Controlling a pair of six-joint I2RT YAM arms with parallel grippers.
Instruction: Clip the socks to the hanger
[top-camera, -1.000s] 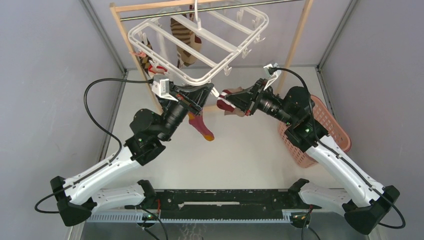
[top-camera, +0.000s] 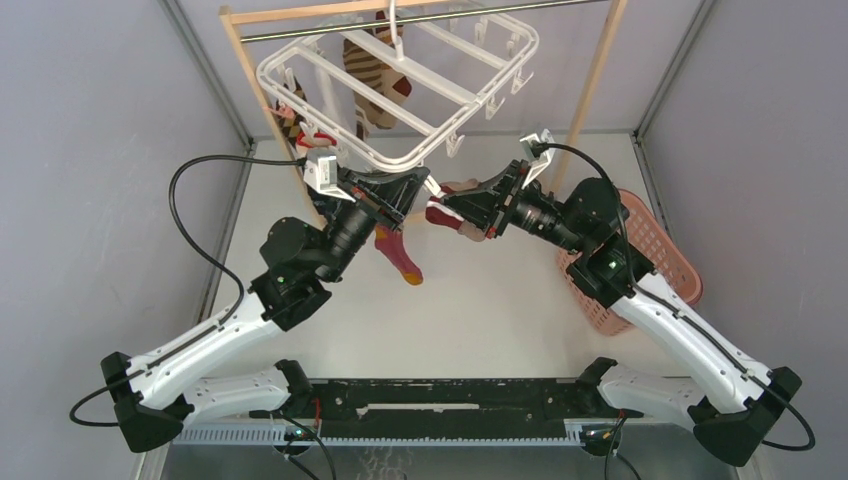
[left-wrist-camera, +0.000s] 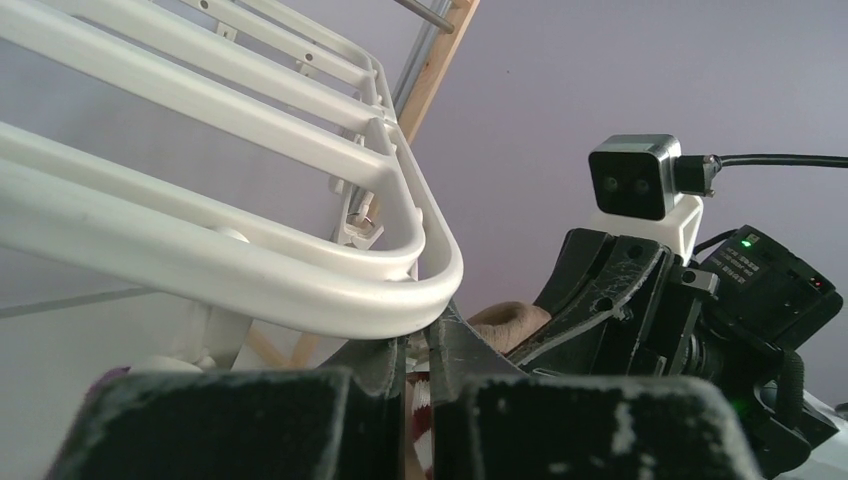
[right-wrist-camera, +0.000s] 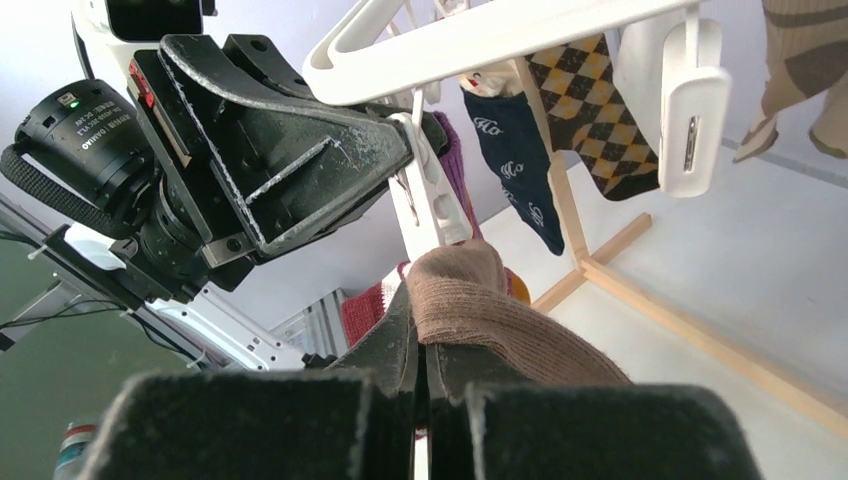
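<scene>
The white hanger (top-camera: 460, 95) hangs over both arms. My left gripper (top-camera: 420, 180) is shut on a white clip (right-wrist-camera: 425, 200) at its corner. Just right of it, my right gripper (top-camera: 450, 202) is shut, with a brown sock (right-wrist-camera: 500, 325) with red and white stripes at its fingers; how it is held is partly hidden. The sock's upper edge lies at the bottom of the clip. A red sock (top-camera: 398, 255) with an orange toe hangs below the left gripper. Other socks (right-wrist-camera: 515, 170) hang from the hanger.
A wooden rack (top-camera: 600, 55) with a metal bar carries the hanger. A pink basket (top-camera: 660, 260) stands on the floor at the right, under my right arm. The floor in the middle is clear.
My right gripper has moved slightly left and down in the top view, with the striped sock. The red sock swings slightly. The left arm has not visibly moved.
</scene>
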